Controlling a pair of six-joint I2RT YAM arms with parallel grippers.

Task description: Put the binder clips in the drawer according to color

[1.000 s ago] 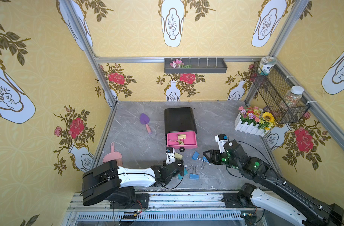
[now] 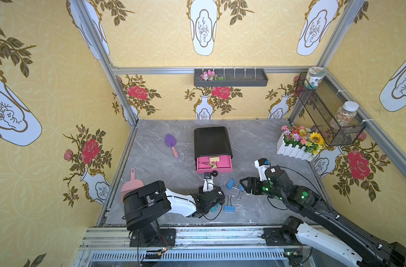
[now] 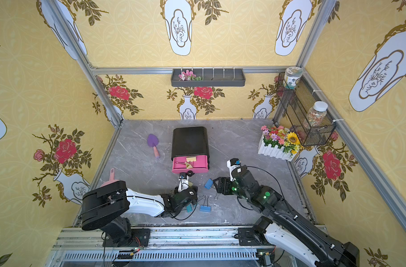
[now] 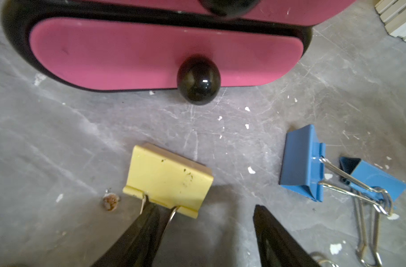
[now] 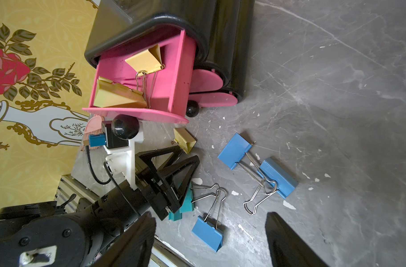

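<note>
In the left wrist view, a yellow binder clip (image 4: 169, 178) lies on the table, its wire handles running towards the left finger of my open left gripper. Nothing is held there. The top drawer (image 5: 181, 75) is pulled out, with two yellow clips (image 5: 145, 58) inside; the lower drawers (image 4: 123, 53) are shut. Two blue clips (image 5: 235, 150) lie with handles crossing, and another blue clip (image 5: 207, 232) is nearer the front edge. Teal clips (image 5: 186, 201) are partly hidden behind the left gripper. My right gripper hangs open and empty, right of the blue clips.
A black cabinet (image 2: 212, 140) houses the drawers. The top drawer's black knob (image 5: 125, 126) juts out close to the left arm's wrist camera. A purple trowel (image 2: 170, 141), pink dustpan (image 2: 131, 184) and flower box (image 2: 296, 151) stand aside. Table right of the cabinet is free.
The left arm has reached right and slightly forward, bringing its gripper over the yellow clip on the table, which it now hides in the top left view. The right arm has barely shifted.
</note>
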